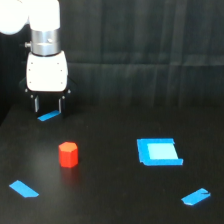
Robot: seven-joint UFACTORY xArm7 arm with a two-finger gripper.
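Observation:
My gripper (48,103) hangs in the upper left of the camera view, under the white arm. Its two dark fingertips stand apart, so it is open, with nothing visible between them. A small red block (68,154) rests on the black table, nearer the camera than the gripper and slightly to its right. On the right side lies a white square (161,151) edged with blue tape. The block and the square are well apart.
Strips of blue tape mark the table: one (49,115) below the gripper, one (24,188) at front left, another (196,197) at front right. Dark curtains (140,50) close off the back. Bare table lies between block and square.

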